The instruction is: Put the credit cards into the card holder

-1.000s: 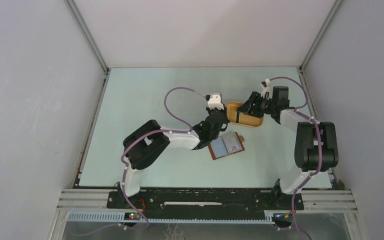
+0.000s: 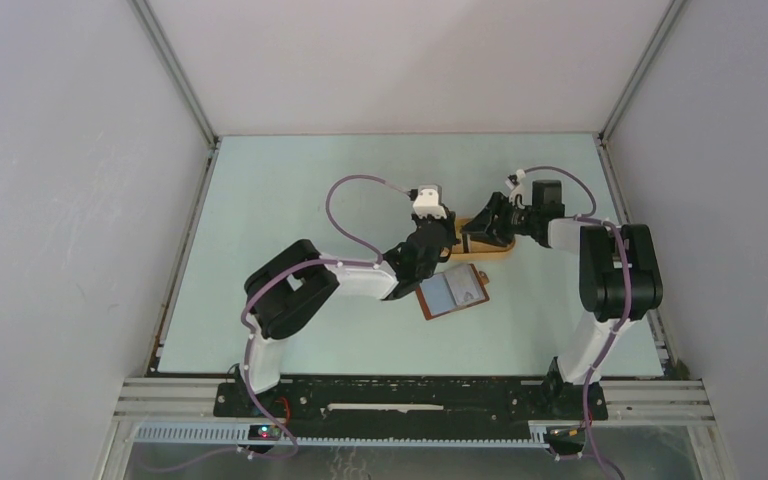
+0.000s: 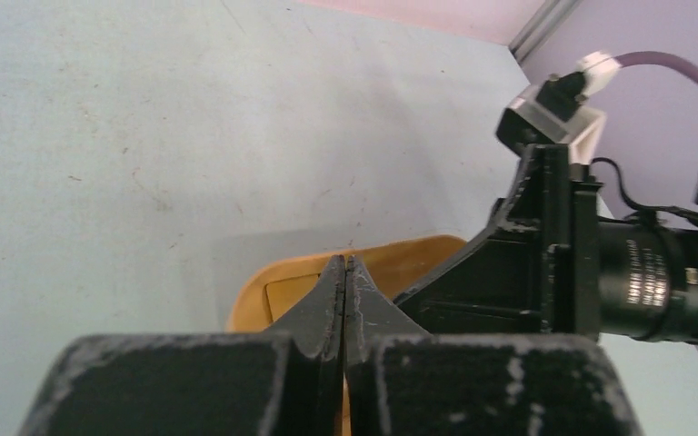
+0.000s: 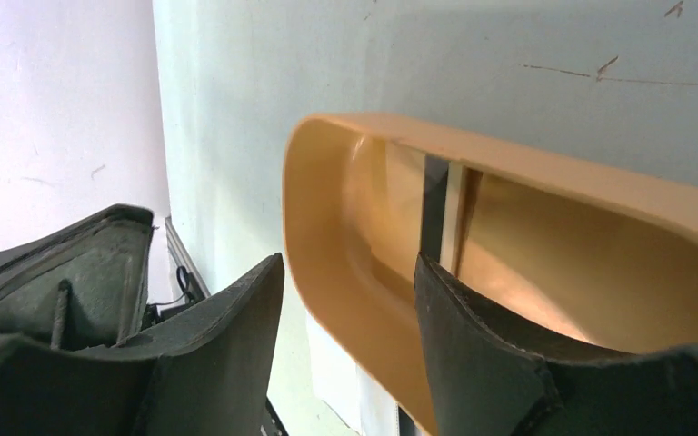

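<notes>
The tan box (image 2: 498, 254) stands right of the table's middle. A dark upright strip (image 4: 433, 213) and a pale strip (image 4: 453, 218) show inside it; whether these are cards I cannot tell. My right gripper is open, one finger outside the box's end wall and the other inside near the dark strip. Shut at the box's left end is my left gripper, with nothing visible between its fingertips. The card holder (image 2: 452, 291) lies open in front of the box, brown-edged with pale blue and white pockets.
Both arms meet closely over the box, and the left gripper's dark body (image 4: 54, 282) stands beside the right one. Clear table (image 2: 280, 190) extends to the left and behind.
The box has shifted left and slightly toward the front, up against my left gripper. My right arm has moved left with it. The left arm and card holder have stayed put.
</notes>
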